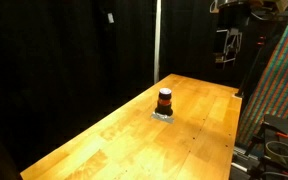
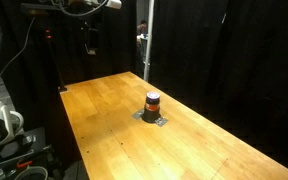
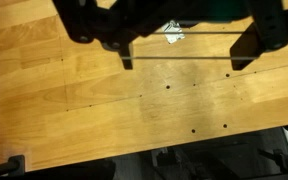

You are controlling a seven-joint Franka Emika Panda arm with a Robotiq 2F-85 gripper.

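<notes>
A dark cylindrical object with a reddish-orange band and a pale top stands upright on the wooden table. Beneath it lies a silvery patch. High over the table's far end, in exterior view 1, hangs my gripper, well apart from the cylinder. Its two dark fingers stand wide apart in the wrist view. Two thin straight grey lines cross the gap between them; what they are I cannot tell. No other thing shows between the fingers. A corner of the silvery patch shows at the top of the wrist view.
Most of the wooden table is bare, with small dark holes in its top. Black curtains hang behind it. Beside the table stand a bin-like container and other equipment. Cables loop near the arm.
</notes>
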